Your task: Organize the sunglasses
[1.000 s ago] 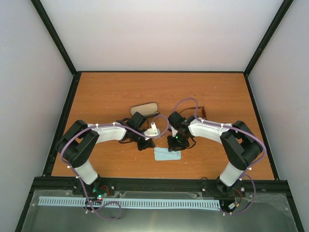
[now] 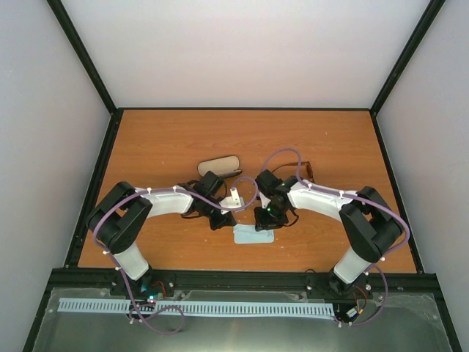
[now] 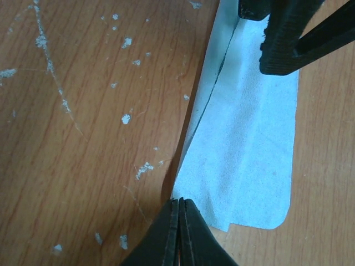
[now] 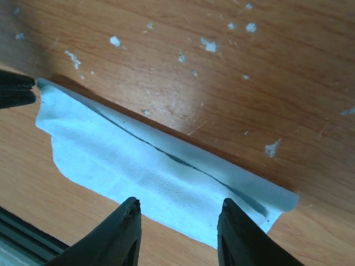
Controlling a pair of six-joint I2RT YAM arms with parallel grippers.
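Note:
A light blue cloth (image 2: 251, 236) lies folded on the table at the front middle. My left gripper is shut at the cloth's corner; whether cloth is pinched between its tips is unclear. Above the cloth's other end, my right gripper stands open, its two fingertips apart with cloth visible below. A beige glasses case (image 2: 218, 166) lies behind the left arm. Brown sunglasses (image 2: 308, 171) are partly visible behind the right arm.
The table (image 2: 161, 136) is clear at the back and both sides. Its front edge runs close below the cloth, and both arms crowd the middle.
The right arm has shifted slightly over the cloth in the top view; the left arm is almost unchanged.

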